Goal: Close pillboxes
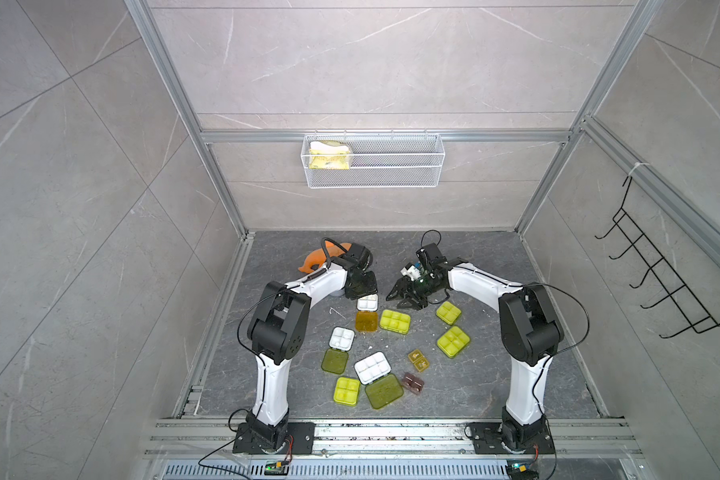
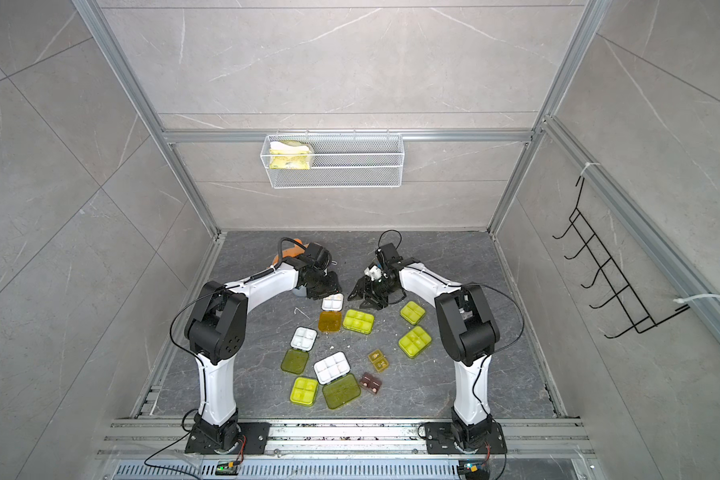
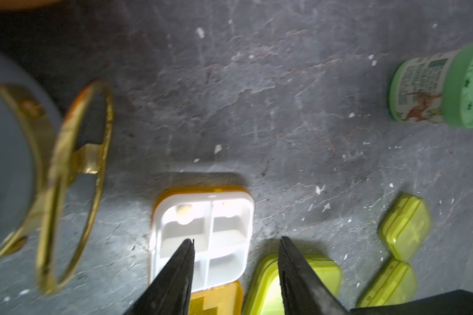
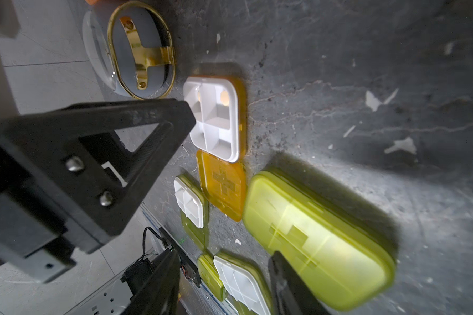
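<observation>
An orange pillbox (image 3: 205,236) stands open in the centre, white tray up, lid (image 4: 221,183) flat toward the front. My left gripper hangs over it, fingers apart and empty. My right gripper is open just to its right, near a shut lime pillbox (image 4: 315,236). Two open green pillboxes with white trays (image 1: 341,338) (image 1: 372,368) lie in front. Other shut pillboxes, lime (image 1: 453,341), amber (image 1: 419,360) and brown (image 1: 413,383), lie right and front.
An orange object (image 1: 312,260) and a grey container with gold fittings (image 3: 10,147) are at the left back, a green-capped jar (image 3: 425,86) behind. A wire basket (image 1: 372,160) hangs on the back wall.
</observation>
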